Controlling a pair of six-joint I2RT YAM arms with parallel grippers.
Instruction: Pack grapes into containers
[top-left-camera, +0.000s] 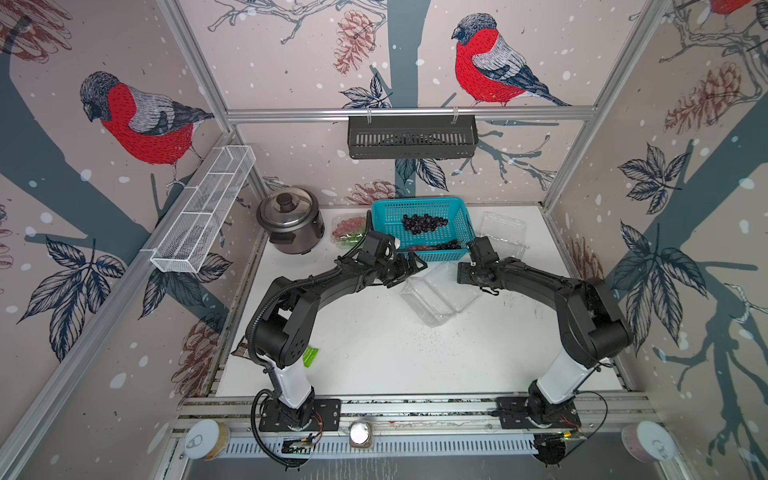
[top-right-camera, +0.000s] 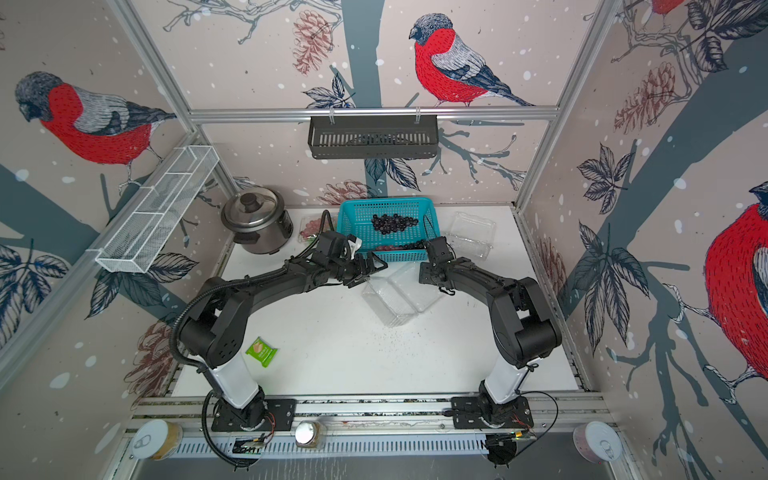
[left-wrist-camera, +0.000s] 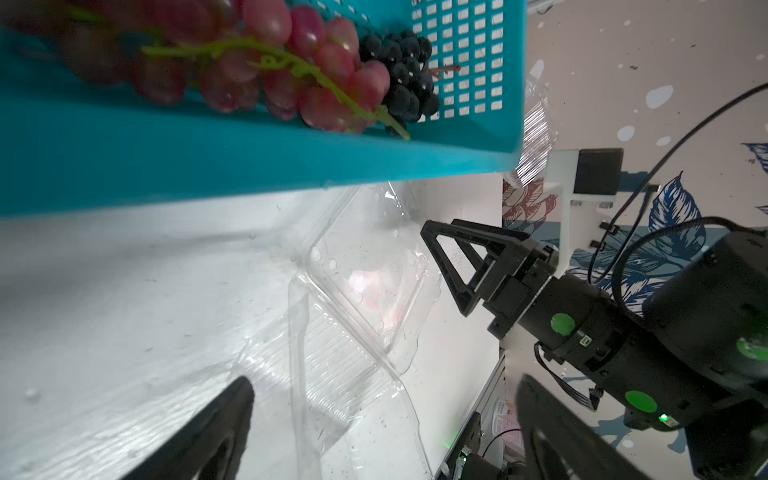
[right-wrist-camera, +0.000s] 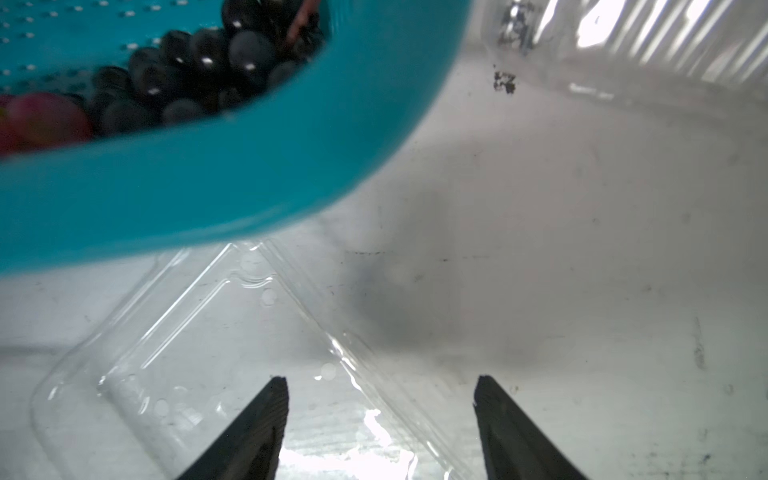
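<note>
A clear hinged container lies open and slanted on the table, its flat half close to the front right corner of the teal basket. Red grapes and dark grapes lie inside that basket. My left gripper is open at the basket's front edge, with nothing held between its blurred fingers. On the other side, my right gripper hovers at the container's right part; its fingers stand apart and hold nothing.
Another clear container stands right of the basket. A filled grape container and a steel pot are at the back left. A green packet lies front left. The front middle of the table is clear.
</note>
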